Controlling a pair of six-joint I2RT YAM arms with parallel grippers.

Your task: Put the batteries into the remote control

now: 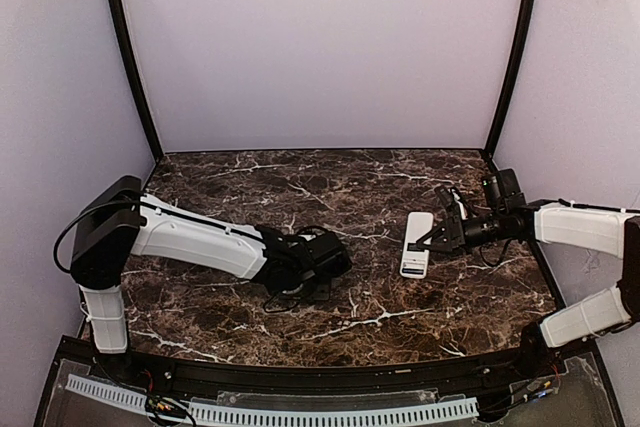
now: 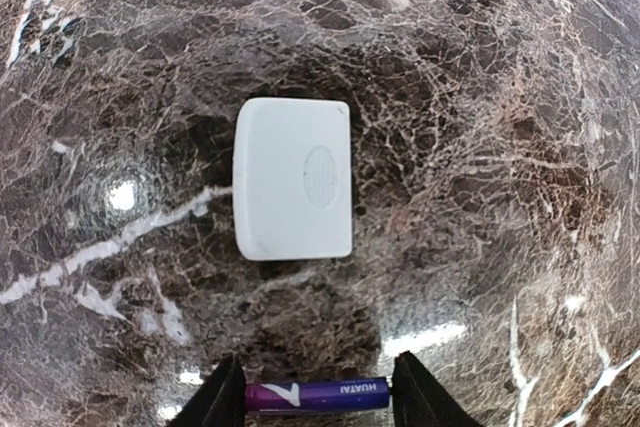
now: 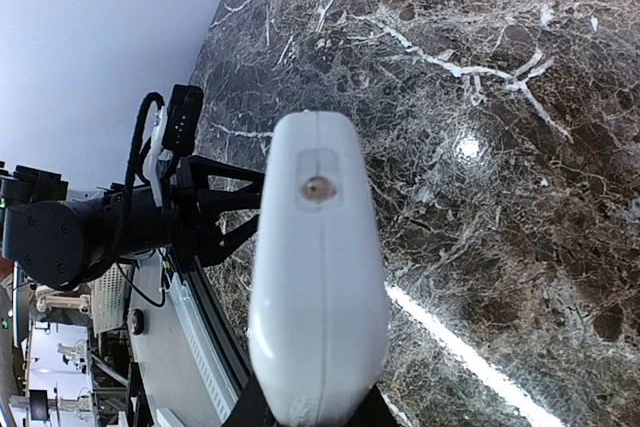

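Observation:
The white remote (image 1: 417, 242) is held off the right side by my right gripper (image 1: 447, 237), shut on it; in the right wrist view the remote (image 3: 318, 287) fills the centre, end-on. My left gripper is low over the table at centre-left, its fingertips at either end of a purple battery (image 2: 330, 397); whether they grip it is unclear. A white cover (image 2: 292, 179) lies flat just beyond the battery in the left wrist view. In the top view the battery and cover are hidden by the left arm.
The dark marble table (image 1: 300, 337) is mostly clear at the back and front. Pale panels (image 1: 320, 47) enclose it at the back and both sides.

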